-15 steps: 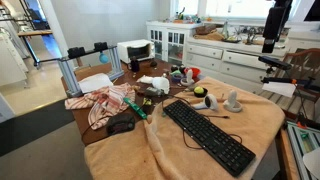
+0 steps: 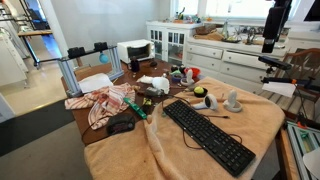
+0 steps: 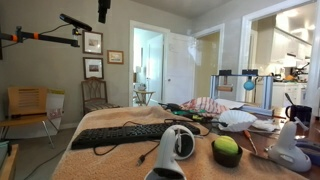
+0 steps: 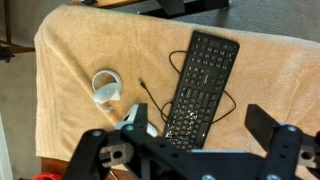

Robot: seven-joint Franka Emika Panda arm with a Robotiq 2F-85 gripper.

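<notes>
My gripper is open, with its two dark fingers spread wide at the bottom of the wrist view and nothing held between them. Below it, a black keyboard (image 4: 205, 82) lies on a peach towel (image 4: 270, 80), apart from the fingers. Beside the keyboard are a white ring-shaped controller (image 4: 106, 86) and a second white controller (image 4: 130, 114), partly hidden by the left finger. In exterior view 1 the keyboard (image 2: 208, 135) lies diagonally on the towel, and the arm hangs high at the upper right. Exterior view 2 has the keyboard (image 3: 122, 134) behind a controller (image 3: 172, 150).
A yellow-green ball in a dark holder (image 3: 227, 150) stands near the controllers. A red-striped cloth (image 2: 100, 103), a dark digital clock (image 2: 121, 123), a green object (image 2: 135, 108) and loose cables clutter the table's left side. The towel's near left part is bare.
</notes>
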